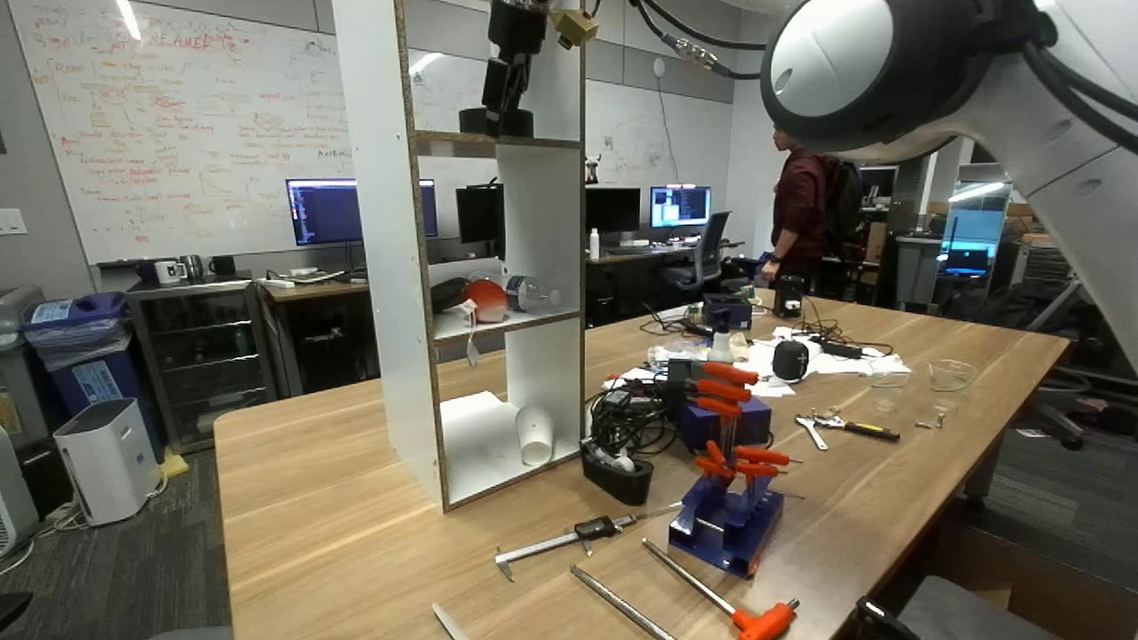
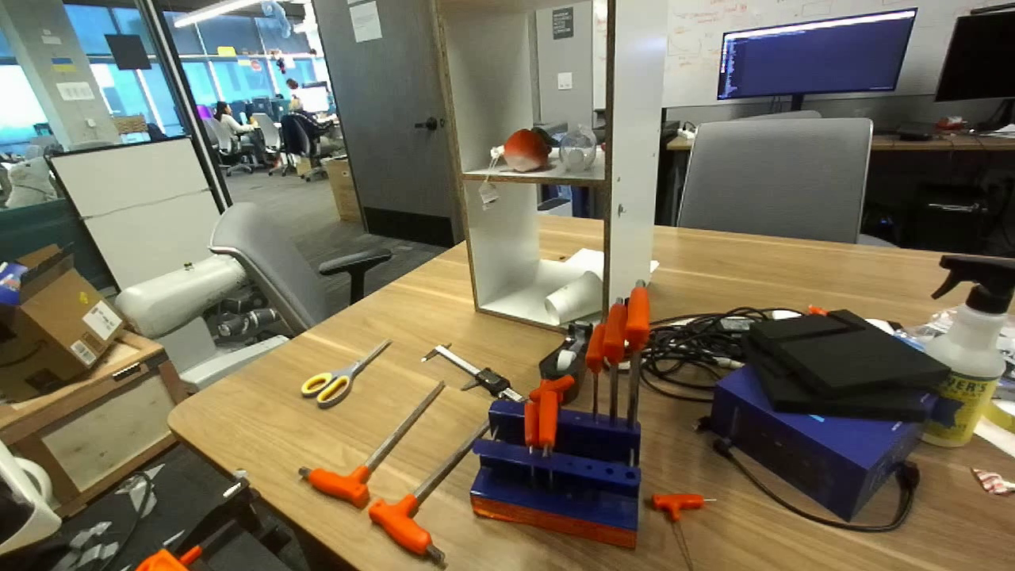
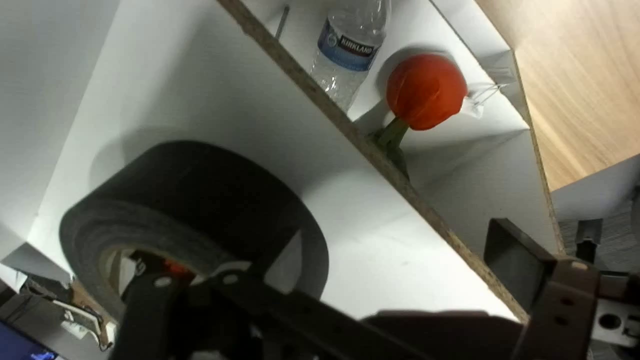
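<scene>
A wide black tape roll (image 3: pixel 198 186) rests on the top shelf board (image 3: pixel 366 252) of a white shelf unit. Its hollow core faces the lower left in the wrist view. My gripper is open, its fingers well apart. One finger (image 3: pixel 286 264) overlaps the tape roll in that view; whether they touch is unclear. Past the board's edge stands the other finger (image 3: pixel 510 264). In exterior view 1 the dark gripper (image 1: pixel 496 119) comes down from above, in front of the same black roll (image 1: pixel 474 121).
On the middle shelf lie a red-orange round object (image 3: pixel 426 90) and a clear bottle (image 3: pixel 351 51). A white cup (image 1: pixel 534 436) lies on its side below. The table holds a blue tool rack (image 1: pixel 731 523), calipers (image 1: pixel 565 542) and scissors (image 2: pixel 338 381).
</scene>
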